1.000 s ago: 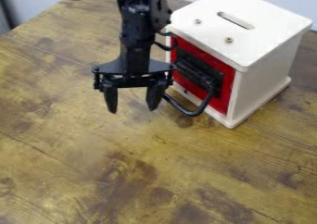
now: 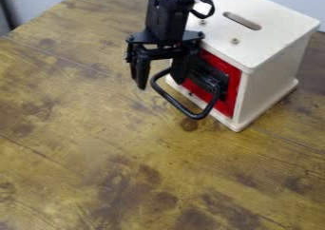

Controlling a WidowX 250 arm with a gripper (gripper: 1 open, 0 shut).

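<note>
A white wooden box (image 2: 267, 53) with a red front (image 2: 223, 105) stands at the upper right of the camera view. A black mechanism with a looped black handle (image 2: 191, 110) is on that front. My black gripper (image 2: 155, 67) hangs from above at the box's front left, beside the upper part of the handle, its two fingers pointing down. Whether it touches the handle or holds anything is hard to tell.
The wooden table (image 2: 76, 148) is clear to the left and in front of the box. A pale wall shows at the top left corner.
Over the last second my gripper has moved up and toward the back, closer to the box's front. The box has stayed in place.
</note>
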